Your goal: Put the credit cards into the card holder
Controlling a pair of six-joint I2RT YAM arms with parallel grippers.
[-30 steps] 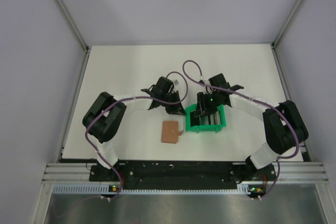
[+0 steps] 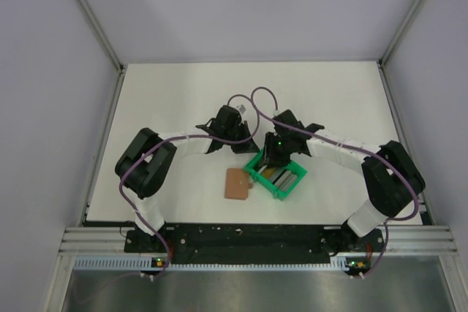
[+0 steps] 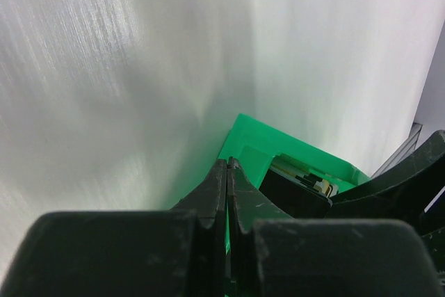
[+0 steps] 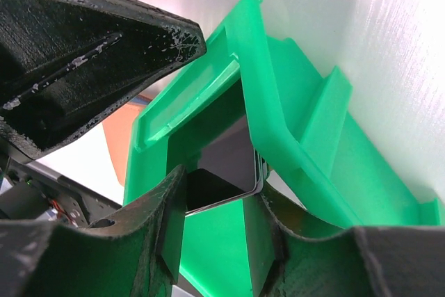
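Note:
The green card box point(image 2: 280, 193) lies askew on the table, cards point(image 2: 284, 180) in its slots. My left gripper is shut, nothing between its tips, and the green rim point(image 3: 248, 149) lies outside them, close below. In the right wrist view, my right gripper has its fingers apart, one at each side of a dark card point(image 4: 226, 147) that stands in an end slot of the box. Whether they press on that card I cannot tell. The left gripper's black finger point(image 4: 132, 60) shows beside the box's rim there.
A brown card holder point(image 2: 236, 184) lies flat on the table, left of the box. Both grippers crowd the box's far left end, close to each other. The table point(image 2: 183, 85) behind the arms is bare.
The box has turned and moved left and nearer the front, the right gripper moving left with it. My left gripper stays shut, nearly in place.

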